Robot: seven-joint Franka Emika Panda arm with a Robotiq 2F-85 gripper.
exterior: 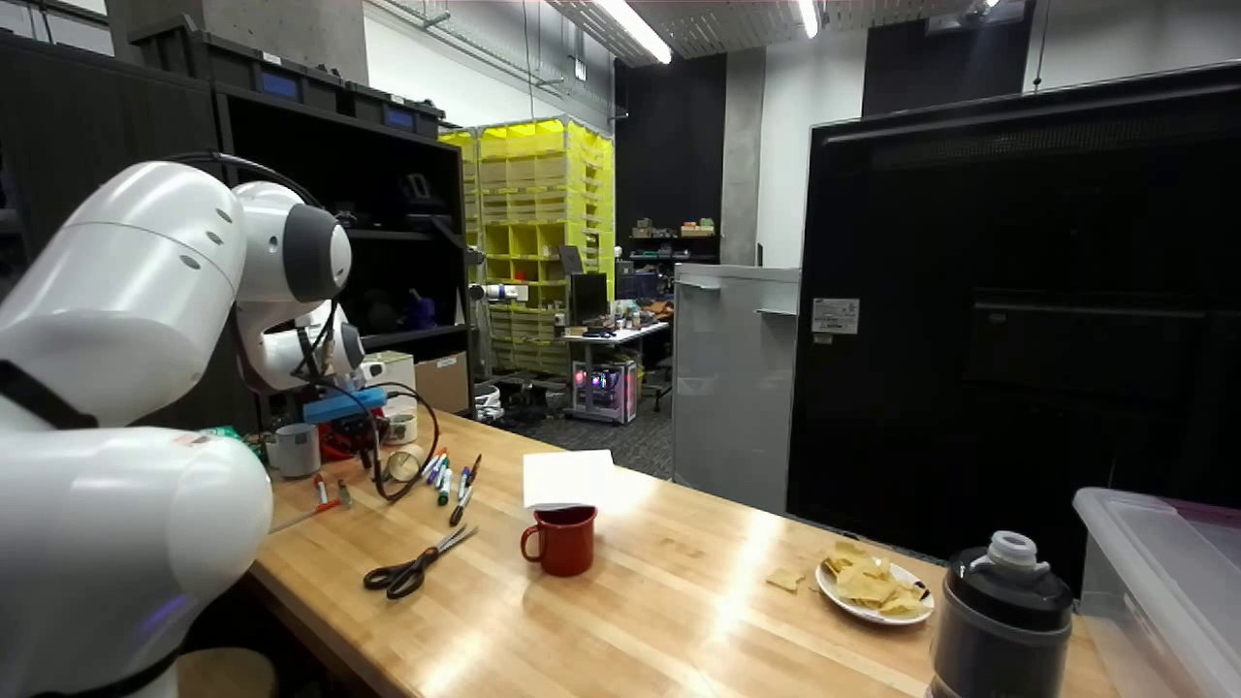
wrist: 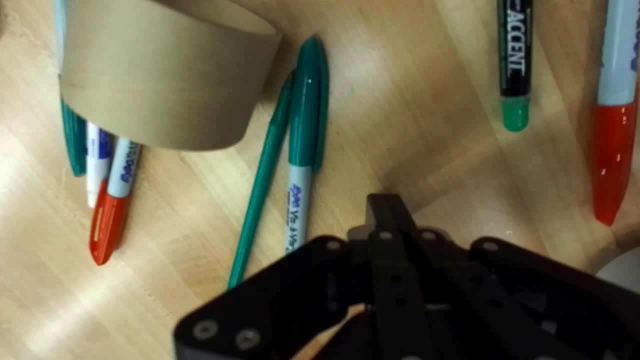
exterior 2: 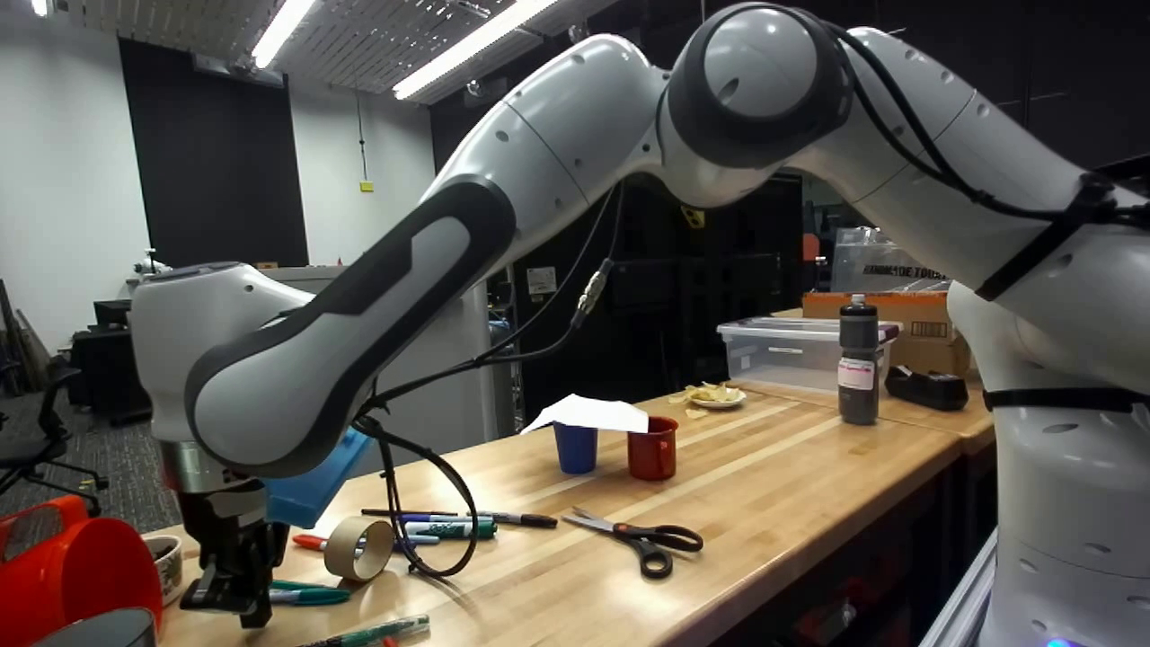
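Pointing down over the far end of the wooden table, my gripper is shut, with nothing showing between its fingers. Left of it in the wrist view lie a green-capped marker [wrist: 306, 138] and a thin green pen [wrist: 261, 186], side by side and apart from the fingertips. A cardboard-coloured tape roll [wrist: 168, 78] rests above them, partly covering an orange-capped marker [wrist: 114, 204]. On the right side of that view are a black highlighter with a green tip [wrist: 514, 60] and another red-capped marker [wrist: 616, 120].
An orange pitcher [exterior 2: 81, 571] stands close to the gripper. Scissors [exterior 2: 636, 534], a red mug [exterior 2: 653, 451] and a blue cup [exterior 2: 577, 447] under white paper [exterior 2: 593, 413] sit farther along. Chips on a plate [exterior: 875, 615] and a bottle [exterior: 1002, 622] occupy the other end.
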